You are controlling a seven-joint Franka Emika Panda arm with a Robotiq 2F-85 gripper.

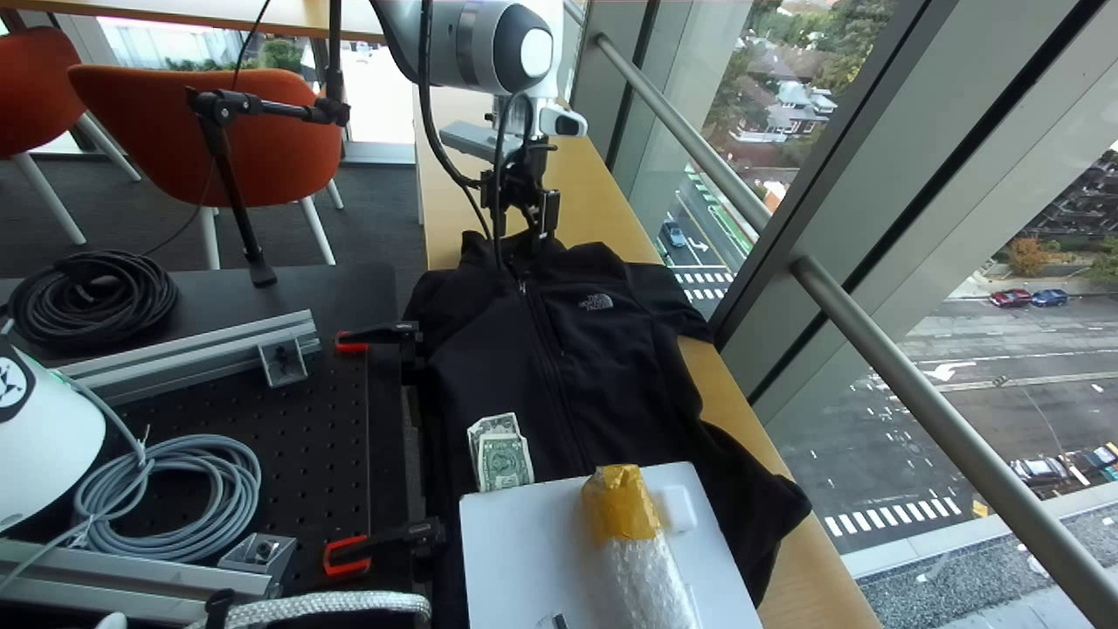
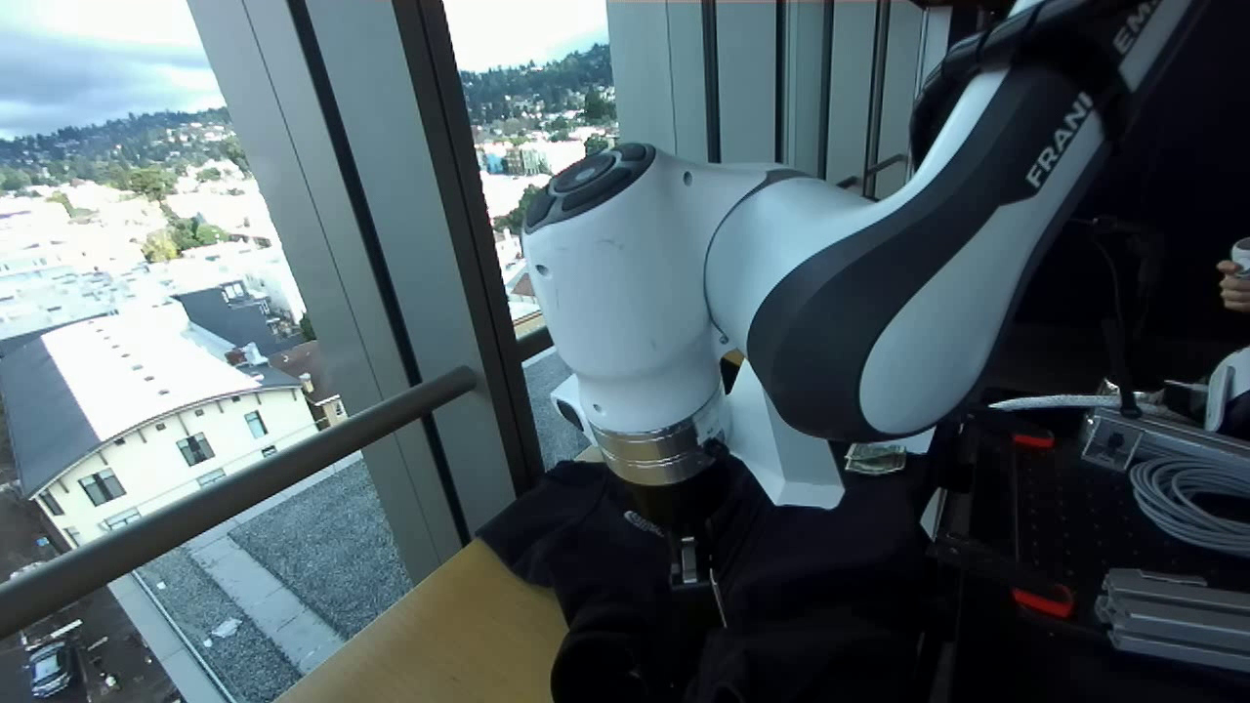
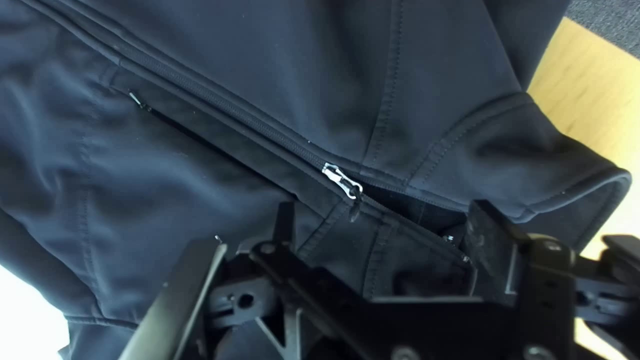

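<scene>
A black zip-up jacket point(image 1: 603, 356) lies spread on the wooden ledge, with a small white logo on its chest. In the wrist view its silver zipper pull point(image 3: 343, 180) shows near the centre, where the closed part of the zip ends and the collar parts. My gripper is over the collar end with its fingers apart, one on each side below the pull. No cloth shows clamped between them. Exterior view 1 has the gripper point(image 1: 524, 220) pointing down at the collar; whether the fingertips touch the fabric is unclear.
A white box point(image 1: 524, 556) with a bubble-wrapped roll point(image 1: 639, 535) rests on the jacket's lower part, beside dollar bills point(image 1: 505, 459). Orange-tipped clamps point(image 1: 351, 554) line the black pegboard's edge. A metal rail point(image 1: 922, 377) runs along the window. Bare wood point(image 1: 451, 194) shows by the collar.
</scene>
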